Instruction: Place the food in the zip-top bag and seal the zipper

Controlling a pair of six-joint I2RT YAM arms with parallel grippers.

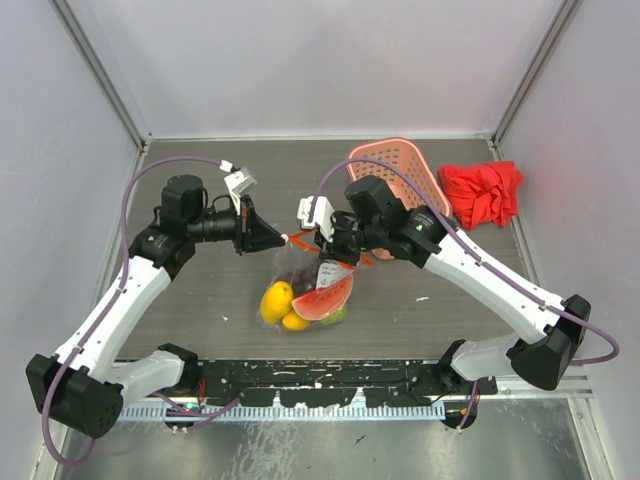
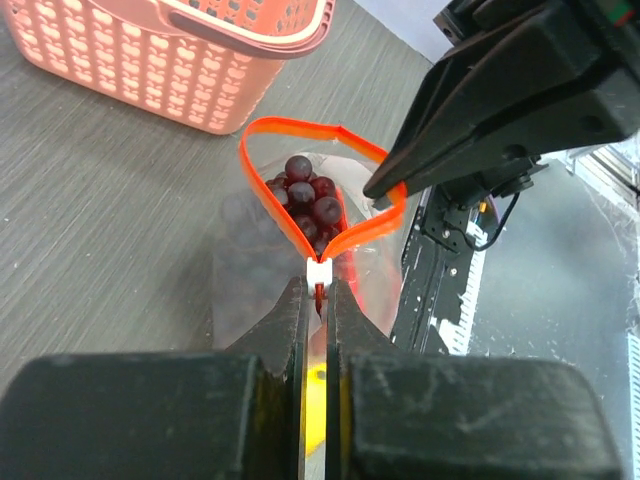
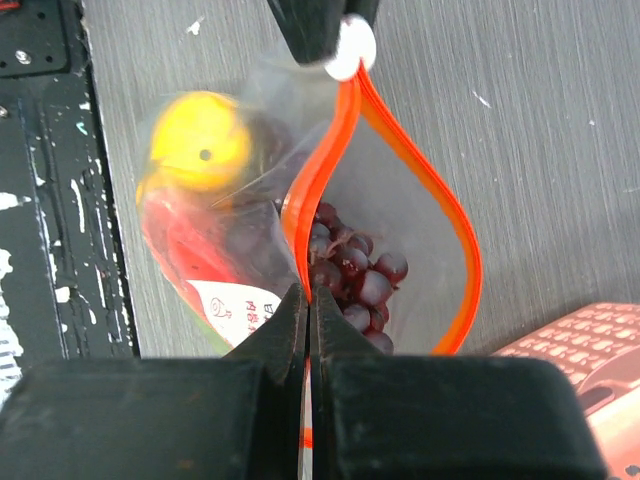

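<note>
The clear zip bag (image 1: 262, 312) stands on the table with food inside: a watermelon slice (image 1: 324, 298), yellow fruit (image 1: 277, 302), something green (image 1: 336, 315) and dark grapes (image 2: 312, 205). Its orange-edged mouth (image 2: 268, 205) gapes open around the grapes. At the left end of that rim, by the white slider (image 2: 319, 272), my left gripper is shut on the bag's corner. My right gripper is shut on the orange rim on the side nearer the robot. The bag's lower part is partly hidden by plastic folds and the right gripper.
A pink basket (image 1: 395, 160) stands behind the right arm, close to the bag's far side. The red cloth (image 1: 482, 192) lies at the back right. Table space (image 1: 290, 180) behind the left gripper is clear.
</note>
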